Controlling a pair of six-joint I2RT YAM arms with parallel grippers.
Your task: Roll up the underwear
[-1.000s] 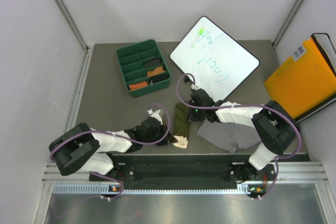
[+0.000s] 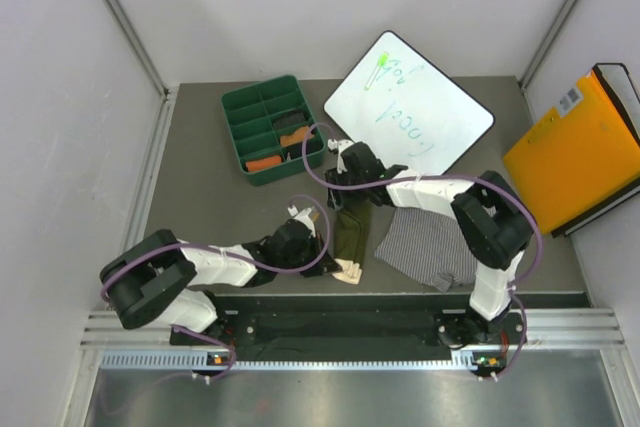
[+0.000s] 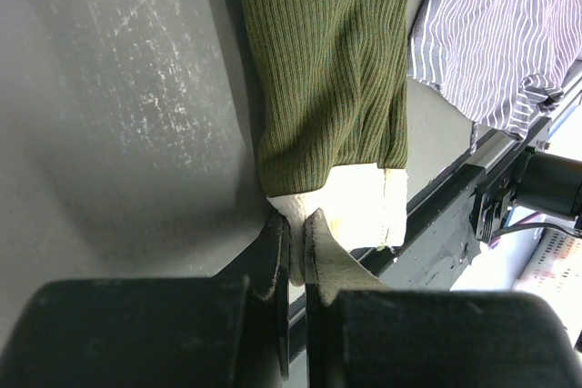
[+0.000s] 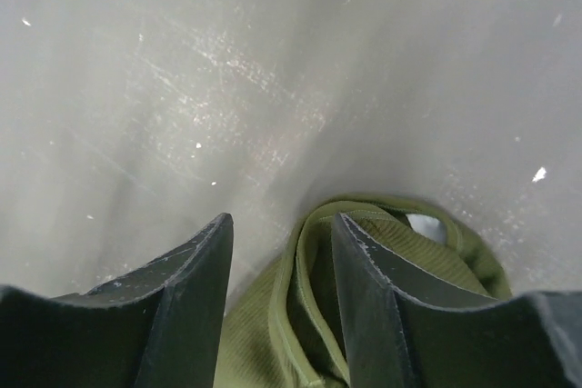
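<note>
The underwear, an olive-green ribbed strip (image 3: 332, 70) with a white end (image 3: 355, 199), lies folded lengthwise on the grey table. My left gripper is shut on a pinch of that white end, near the table's front edge. At the far end, my right gripper is open just above the cloth. In the right wrist view one fingertip stands over the folded green end (image 4: 414, 238), the other to its left over bare table or the cloth's border. From the top, the right arm covers part of the far end; green fabric (image 2: 350, 237) shows between both grippers.
A green divided box (image 2: 250, 125) holding rolled dark and orange cloths stands at the back left. Behind the right gripper lies a whiteboard (image 2: 410, 97) with a marker. Striped cloth (image 2: 435, 252) spreads to the right, partly under the right arm. Bare table lies left of the underwear.
My right gripper has moved left and back, from the right side of the underwear to over its far end. The left gripper stays almost still on the white end.
</note>
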